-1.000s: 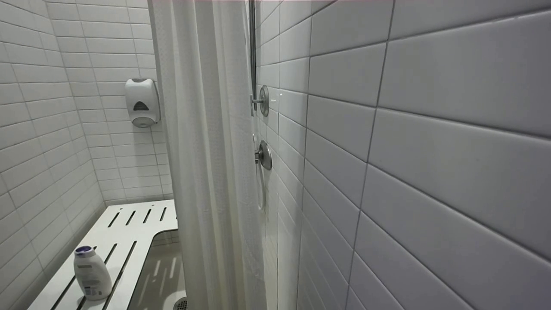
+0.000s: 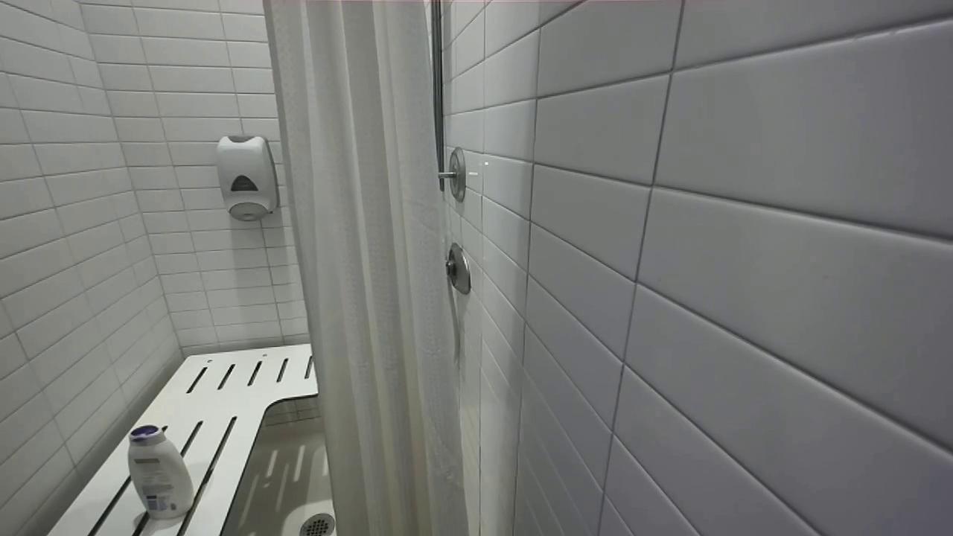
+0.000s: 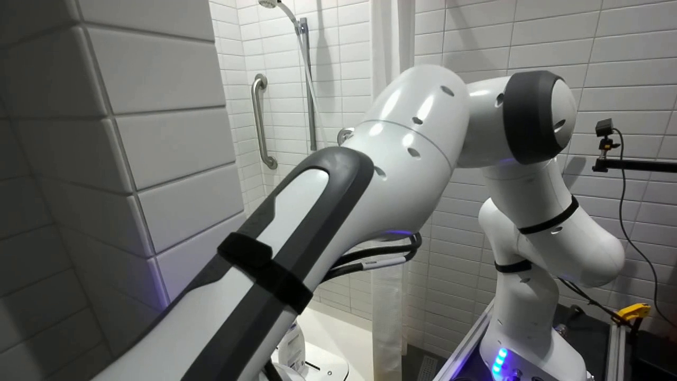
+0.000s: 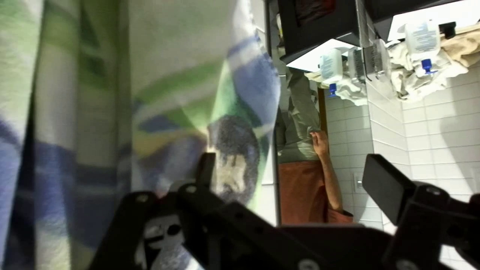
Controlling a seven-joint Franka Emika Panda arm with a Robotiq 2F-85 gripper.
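Observation:
My gripper stands open in the wrist view, its two dark fingers wide apart. A patterned towel (image 4: 180, 85) in green, blue and white fills the left of that view. Its edge reaches past the left finger (image 4: 207, 170) into the space between the fingers; whether it touches them I cannot tell. The right finger (image 4: 387, 188) has no cloth at it. Exterior view 2 shows my arm (image 3: 406, 152) stretching to the lower left, with the gripper out of frame.
A white bottle (image 2: 161, 473) stands upright on the slotted shower bench (image 2: 210, 402). A pale curtain (image 2: 366, 268) hangs beside the tiled wall (image 2: 786, 268). In the wrist view, pump bottles (image 4: 423, 40) and a person in orange (image 4: 301, 193) appear, upside down.
The shower curtain has shifted slightly to the right in exterior view 1, covering more of the wall fixtures. The bottle has stayed put.

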